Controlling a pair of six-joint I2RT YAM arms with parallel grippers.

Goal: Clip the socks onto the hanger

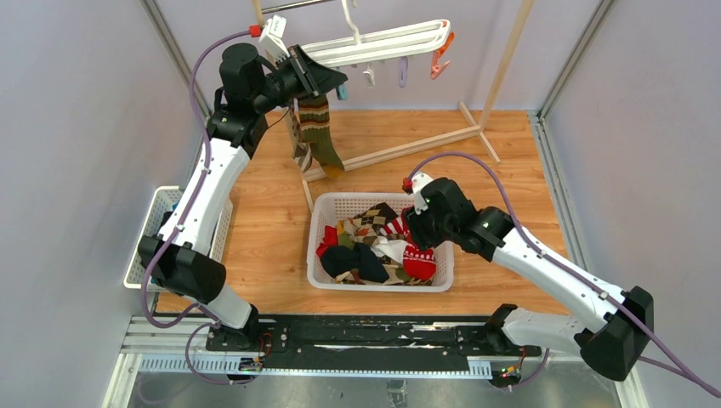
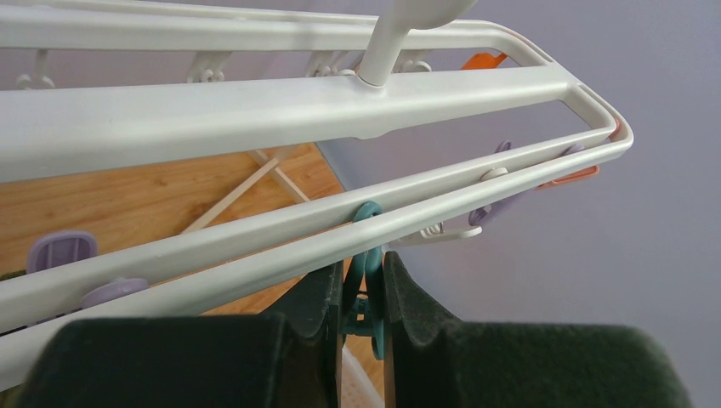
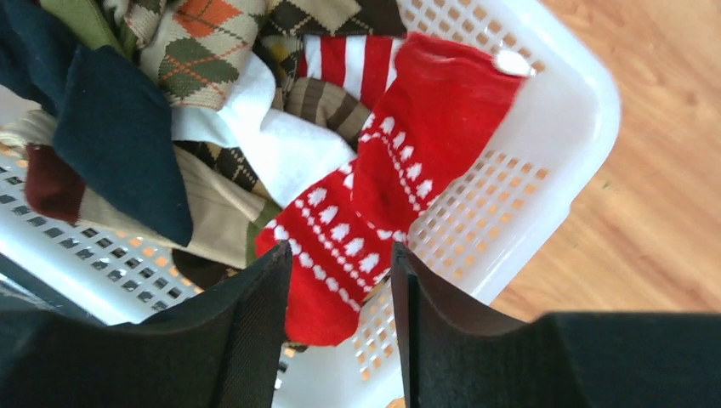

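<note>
My left gripper is up at the white hanger (image 1: 383, 42), its fingers closed on both sides of a teal clip (image 2: 374, 255). No sock shows in that clip. A striped brown and green sock (image 1: 315, 123) hangs below the hanger, beside the left arm. Over the white basket (image 1: 383, 287), my right gripper stands open with nothing gripped. Beneath its fingertips lies a red sock with white hearts (image 3: 327, 238), folded along the basket's right side. A purple clip (image 1: 403, 71) and an orange clip (image 1: 439, 64) hang empty.
More socks fill the basket, among them a dark navy one (image 3: 123, 140) and a white one (image 3: 289, 149). A wooden stand (image 1: 408, 151) holds the hanger. Another white basket (image 1: 150, 229) sits at left, partly behind the left arm.
</note>
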